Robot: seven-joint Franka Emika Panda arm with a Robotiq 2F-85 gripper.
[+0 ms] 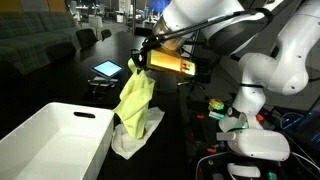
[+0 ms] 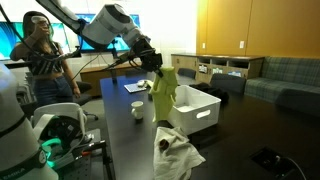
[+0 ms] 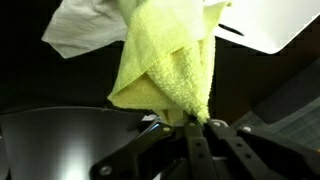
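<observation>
A yellow cloth (image 1: 136, 100) hangs in folds from my gripper (image 1: 140, 67), which is shut on its upper end. In exterior view 2 the cloth (image 2: 164, 98) dangles above the dark table. The wrist view has the cloth (image 3: 165, 55) running down from the fingertips and covering part of what is below. A white cloth (image 2: 176, 158) lies crumpled on the table under it, with a small dark thing on top. A white open box (image 1: 62, 145) stands to one side of the hanging cloth.
A white mug (image 2: 138, 110) is on the table on the side away from the box. A tablet with a lit screen (image 1: 107, 69) lies farther back. Chairs line the table's edges, and a person (image 2: 56, 50) stands beyond it.
</observation>
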